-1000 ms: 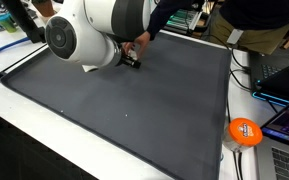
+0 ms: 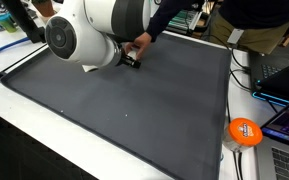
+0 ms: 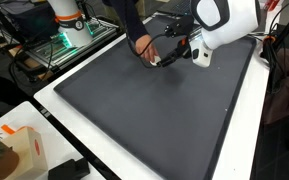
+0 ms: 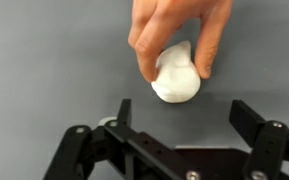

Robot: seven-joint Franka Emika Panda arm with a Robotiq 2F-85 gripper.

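Note:
A person's hand (image 4: 174, 25) has its fingers around a small, smooth white object (image 4: 176, 77) on the dark grey tabletop in the wrist view. At the bottom of that view stands my gripper, open, its two black fingers (image 4: 118, 112) wide apart. The white object lies ahead of the gap, with nothing between the fingers. Another pale thing (image 4: 108, 121) is partly hidden behind the left finger. Exterior view 1 has the gripper (image 2: 131, 62) low over the table, close to the person's hand (image 2: 139, 44).
Most of the dark table (image 2: 144, 110) is bare towards the front. Right of it are an orange-lidded container (image 2: 245, 132) and laptops (image 2: 284, 155). A second robot arm (image 3: 74, 25) stands behind the table's left side in exterior view 2.
My arm and gripper look still. The person's hand stays beside the gripper, with only a slight shift of its fingers.

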